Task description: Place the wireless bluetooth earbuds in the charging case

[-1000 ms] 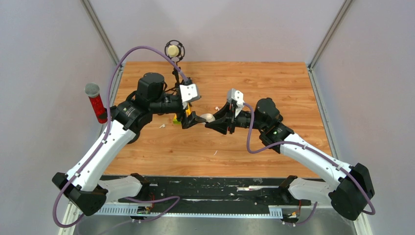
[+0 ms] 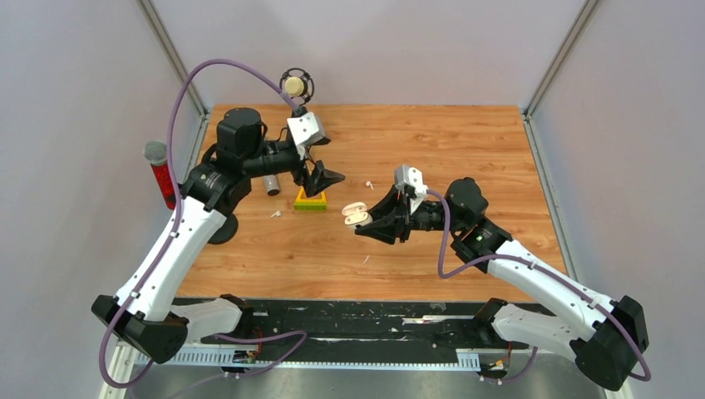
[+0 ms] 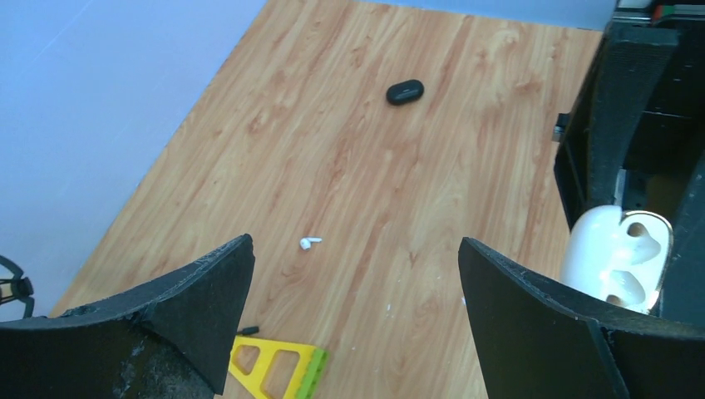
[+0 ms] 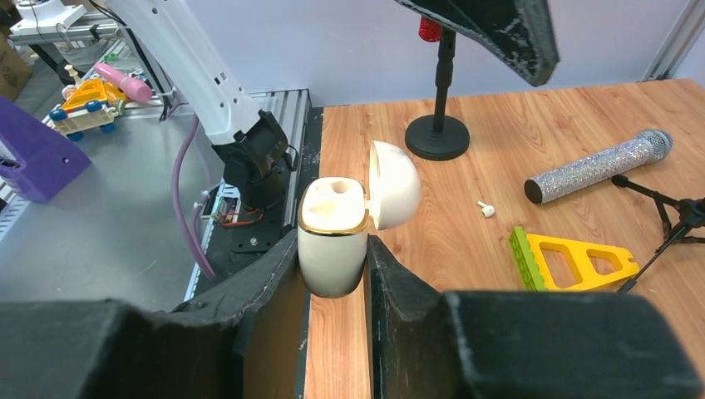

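Observation:
My right gripper (image 2: pixel 376 226) is shut on the white charging case (image 4: pixel 332 258), held above the table. The case's round lid (image 4: pixel 394 186) stands open. In the left wrist view, the case's two earbud hollows (image 3: pixel 638 251) look empty. My left gripper (image 2: pixel 322 178) stands open, up and to the left of the case, with nothing between its fingers. One white earbud (image 3: pixel 309 242) lies on the table, visible in the gap between the left fingers; in the top view this earbud (image 2: pixel 369 184) is right of the left gripper. Another earbud (image 4: pixel 486 209) lies on the table's left side.
A yellow-green block (image 2: pixel 311 200) lies below the left gripper. Near it are a silver microphone (image 4: pixel 594 169) and a black stand base (image 4: pixel 437 137). A small black oval object (image 3: pixel 405 91) rests on the table. The table's back right is clear.
A second ago the left gripper was at the case, whose lid looked closed. The lid now shows open. The left gripper has moved back and left; the right gripper has come slightly toward the front.

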